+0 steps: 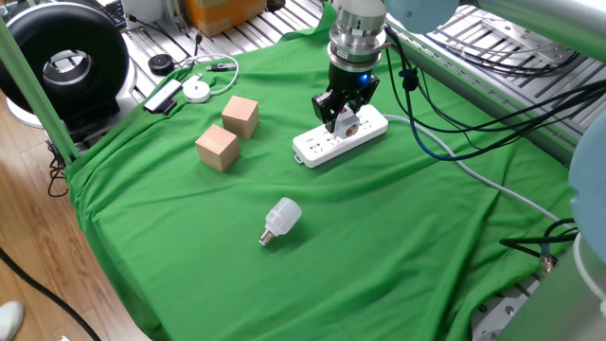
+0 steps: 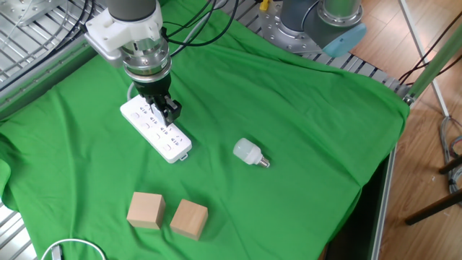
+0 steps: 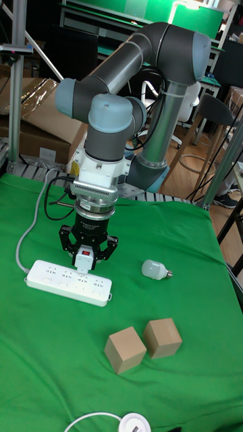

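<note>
A white lamp-socket adapter (image 1: 347, 125) with a brass-coloured opening sits between the fingers of my gripper (image 3: 86, 253), which is shut on it. In exterior view 3 a red switch shows on the adapter (image 3: 85, 261). Directly under it lies the white power strip (image 1: 314, 149), its row of outlets facing up. The adapter's lower end meets the strip's top face; whether its pins are in an outlet is hidden. On the green cloth, apart from the strip, a white light bulb (image 1: 283, 218) with a metal screw base lies on its side.
Two wooden blocks (image 2: 146, 210) (image 2: 189, 219) stand close together on the cloth. A grey cord (image 3: 30, 227) runs from the strip. A white round device with a cable (image 1: 196, 90) lies near the cloth's edge. Much of the cloth (image 1: 379, 246) around the bulb is bare.
</note>
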